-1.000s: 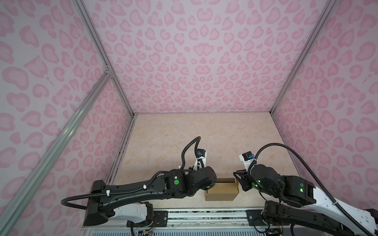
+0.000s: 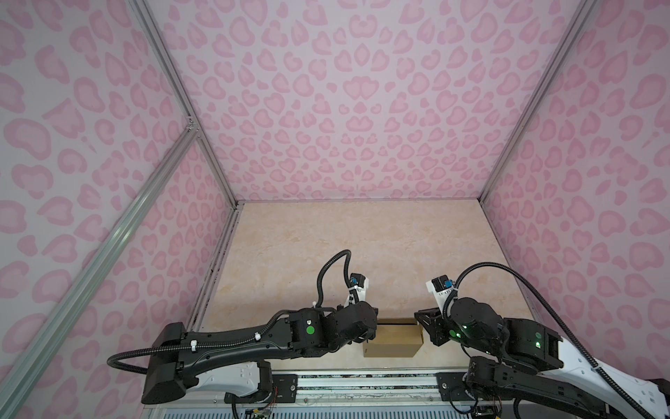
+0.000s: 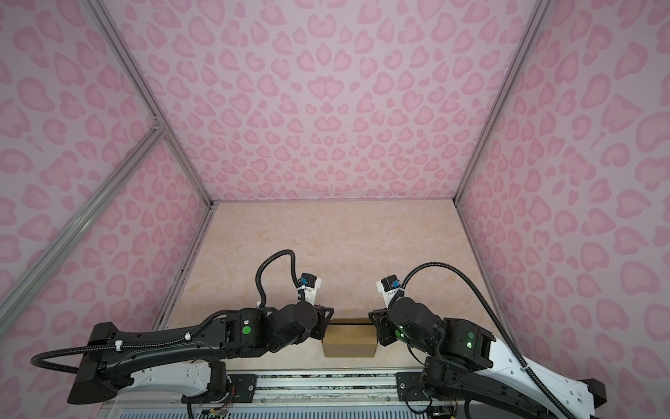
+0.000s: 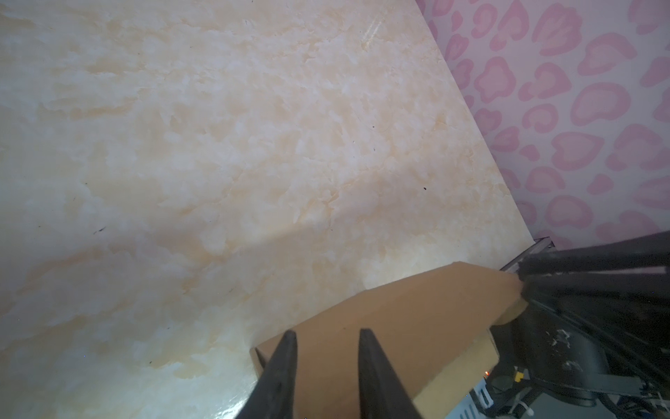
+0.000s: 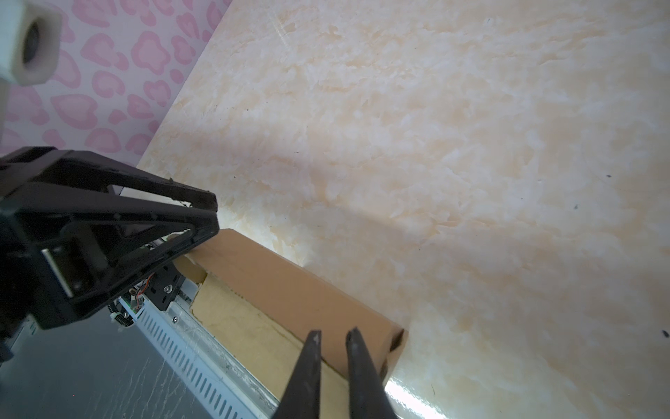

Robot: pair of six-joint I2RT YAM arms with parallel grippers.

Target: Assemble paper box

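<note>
A brown cardboard box [image 2: 393, 338] [image 3: 349, 339] lies at the table's front between my grippers, with a long top flap [image 4: 411, 314] [image 5: 293, 293] over it. My left gripper is at the box's left end and my right gripper at its right end. In both wrist views the fingertips at the bottom sit over or at the flap, blurred, with a narrow gap between them. Whether either is shut on cardboard I cannot tell. The other arm's black fingers show near the flap's far end in each wrist view.
The table [image 2: 363, 244] is clear behind the box. Pink patterned walls enclose it on the sides and back. A metal rail [image 2: 363, 377] runs along the front edge, close to the box.
My right gripper has moved down a little. The box looks much the same.
</note>
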